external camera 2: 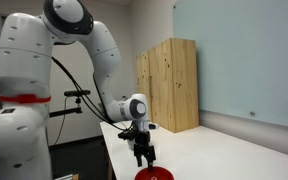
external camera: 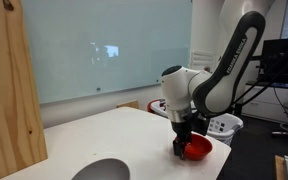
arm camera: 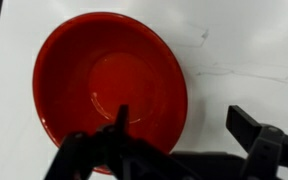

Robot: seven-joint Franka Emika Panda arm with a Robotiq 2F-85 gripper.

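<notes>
A red bowl [external camera: 200,149] stands upright on the white table, close to its right edge. In the wrist view the inside of the red bowl [arm camera: 109,75] looks empty. My gripper is open, its fingers spread wide with nothing held between them. One finger overlaps the bowl's interior and the other lies past the rim, over bare table, so the rim's wall runs between them. Exterior view 1 has the gripper [external camera: 187,143] low at the bowl's near left side; whether a finger touches the rim cannot be told.
A grey round bowl [external camera: 102,170] sits at the table's front, left of the red one. Behind the arm is a white laundry basket [external camera: 224,127]. A wooden panel [external camera: 12,80] rises at the left. The middle of the white table [external camera: 104,135] is clear.
</notes>
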